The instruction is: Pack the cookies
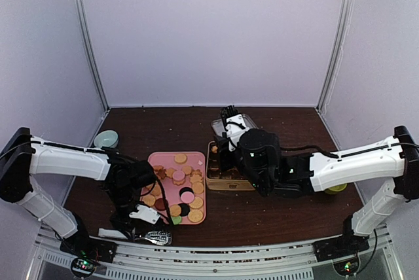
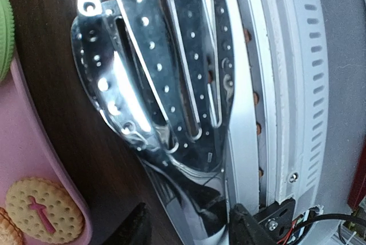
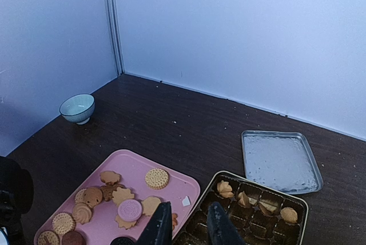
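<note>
Assorted cookies cover the pink tray [image 1: 167,198]; in the right wrist view it [image 3: 171,190] sits left of the compartment container [image 3: 300,210] [image 1: 229,185], which holds several cookies in its back compartments. A pair of slotted metal tongs [image 1: 157,237] [image 2: 154,67] lies along the front edge. My left gripper hangs just over the tongs' narrow part, fingers apart on either side of it, open. My right gripper is above the container's near area, its fingertips apart with nothing visible between them.
A flat grey metal tray [image 3: 280,162] lies behind the container. A pale bowl [image 1: 106,139] is at the back left, a yellow-green bowl [image 1: 335,188] at the right. The wood between pink tray and back wall is bare.
</note>
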